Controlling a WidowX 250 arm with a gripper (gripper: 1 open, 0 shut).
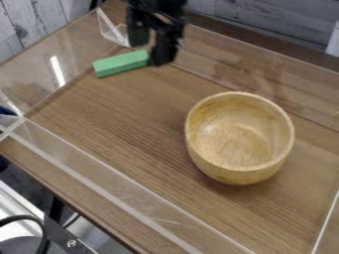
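Note:
My gripper [153,40] is a dark, motion-blurred shape at the top of the view, left of centre, above a green block [122,63] that lies on the wooden table. Its fingers are too blurred to make out. A round light wooden bowl [239,139] sits at the centre right.
A clear plastic object [113,28] is at the upper left, partly behind the arm. Clear sheeting runs along the table's left edge, and a black cable [30,230] lies at the bottom left. The middle and lower table [119,149] is bare.

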